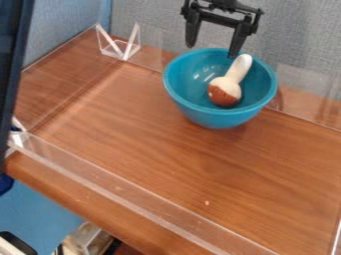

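A teal bowl sits toward the back right of the wooden table. Inside it lies a toy with a pale handle and a round brown-and-white end, its handle leaning up toward the back rim. My black gripper hangs above the back of the bowl at the top of the view, open, with nothing seen between its fingers.
Clear low walls edge the wooden surface. White corner brackets stand at the back left. The left and front of the surface are empty. A dark object fills the upper left edge of the view.
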